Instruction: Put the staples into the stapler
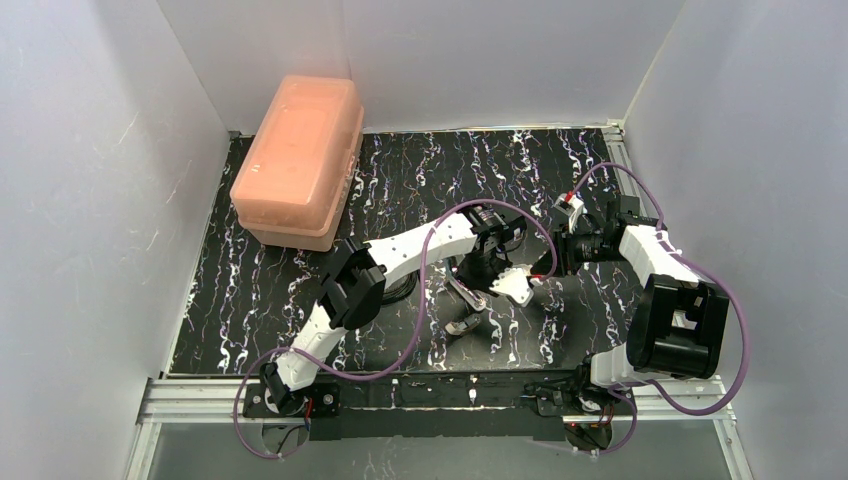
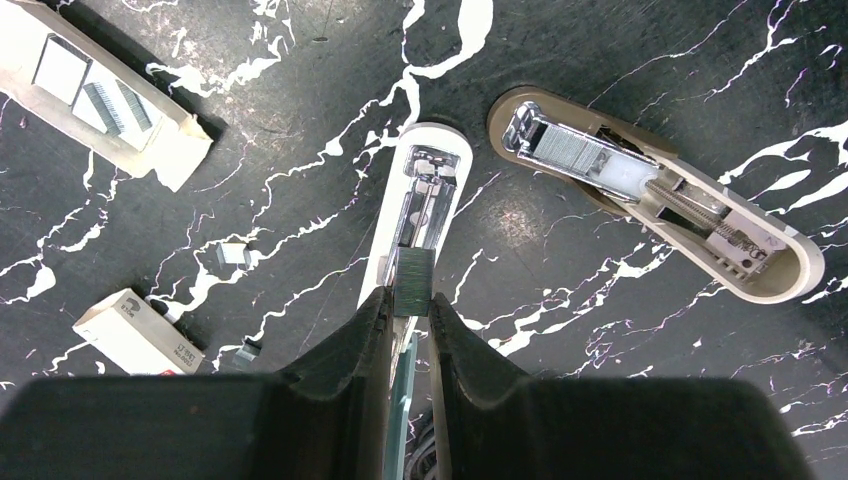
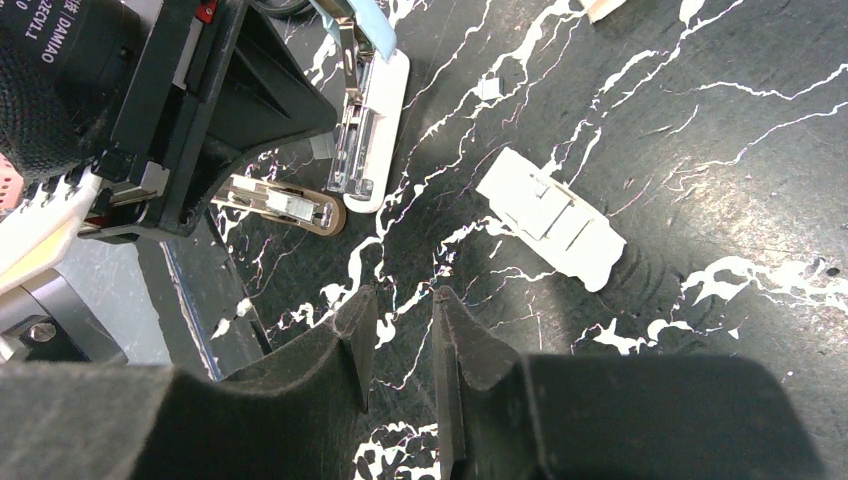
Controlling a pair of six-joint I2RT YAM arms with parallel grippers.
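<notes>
A grey strip of staples is pinched upright in my left gripper, which is shut on it. Behind it in the left wrist view lies the white stapler, opened up, its metal channel exposed and its blue-green lid swung back. From the right wrist view, the strip appears beside the channel of the white stapler; contact cannot be judged. My right gripper is off to the right, partly open, with nothing between its fingers.
A brown-and-beige stapler lies opened close by. An opened staple box, a small closed box and loose staple pieces are scattered on the marbled table. An orange case fills the back left.
</notes>
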